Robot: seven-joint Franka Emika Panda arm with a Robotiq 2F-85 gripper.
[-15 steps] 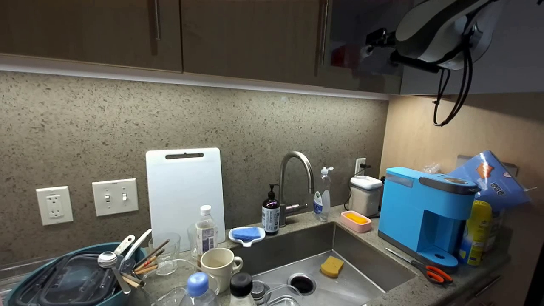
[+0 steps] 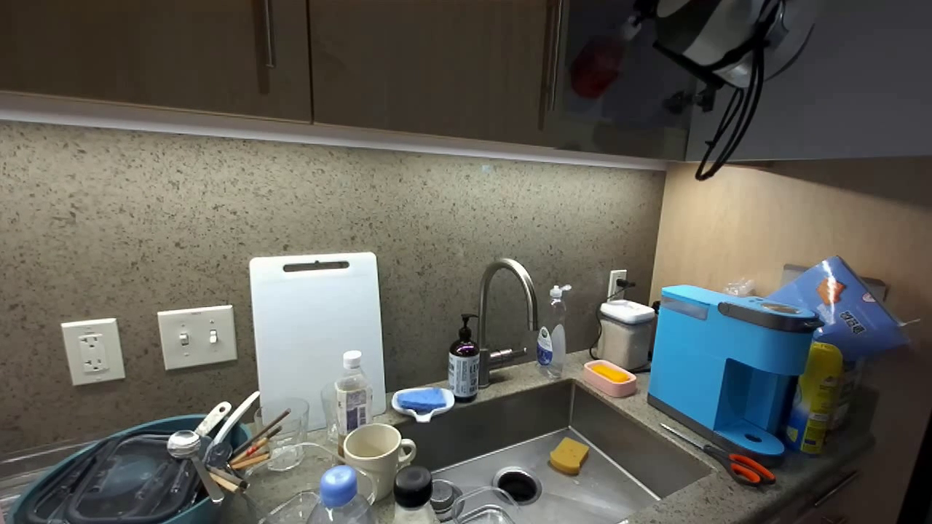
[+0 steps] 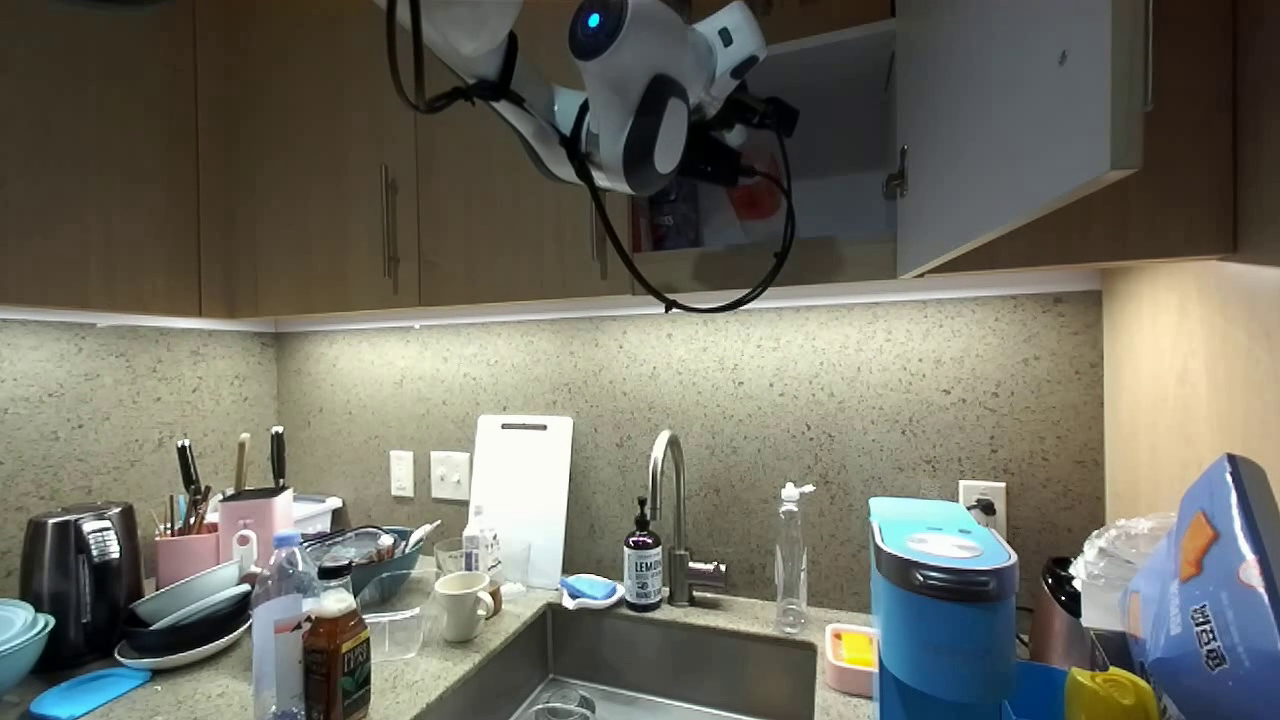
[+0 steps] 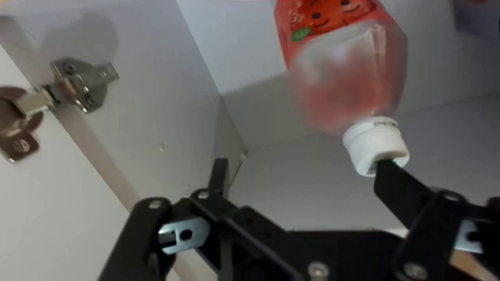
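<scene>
A soft red pouch (image 4: 347, 75) with a smiling fruit print and a white screw cap (image 4: 375, 144) is in the open upper cabinet, in the wrist view. My gripper is open, its two black fingers wide apart. The cap lies close to the tip of the right-hand finger (image 4: 398, 189), which overlaps its edge; whether they touch I cannot tell. Nothing is clamped between the fingers. In exterior view 1 the pouch (image 2: 596, 65) is a dim red shape with its cap (image 2: 630, 28) upper right, beside the arm's end. Exterior view 2 shows only part of the pouch (image 3: 756, 192).
The cabinet door (image 3: 1020, 120) stands open to the right, with a metal hinge (image 4: 77, 84) close by in the wrist view. Underneath are the sink (image 2: 603, 454), a faucet (image 2: 507, 271), a blue coffee machine (image 2: 734, 367) and crowded counter items.
The arm and its hanging cables have shifted up and left in exterior view 1. The red pouch and its white cap also appear higher there than a second ago.
</scene>
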